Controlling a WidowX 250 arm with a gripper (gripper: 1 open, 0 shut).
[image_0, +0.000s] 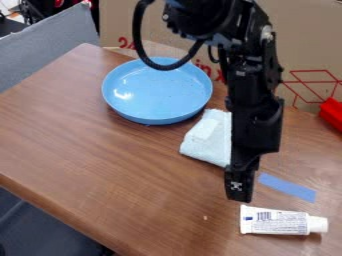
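Observation:
My black gripper (241, 185) hangs low over the wooden table, just above and behind a white tube (281, 222) with a white cap, which lies at the front right. The gripper points down and is apart from the tube; its fingers are small and dark, with nothing visible held between them. A folded white cloth (202, 139) lies behind the gripper, partly hidden by the arm. A blue plate (154, 92) sits at the back of the table.
A blue strip (287, 188) lies on the table right of the gripper. A red object (331, 114) is at the right edge. A cardboard box (307, 50) stands behind. The left part of the table (74, 130) is clear.

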